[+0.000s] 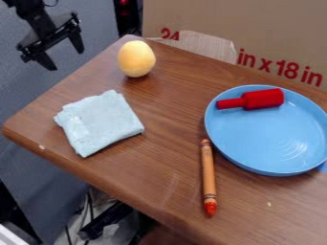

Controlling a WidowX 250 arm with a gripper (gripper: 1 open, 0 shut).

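Observation:
My gripper (63, 55) hangs at the top left, off the table's edge, its fingers apart with nothing between them. On the wooden table lie a folded pale blue cloth (98, 122), a yellow round object (136, 58) at the back, and an orange crayon (208, 181) near the front right. A red cylinder with a narrow handle (259, 99) rests on the upper part of the blue plate (269, 144).
A cardboard box (243, 29) stands along the back of the table (147, 187). The middle of the table, between cloth and plate, is clear. Beyond the left edge are the floor and some dark equipment.

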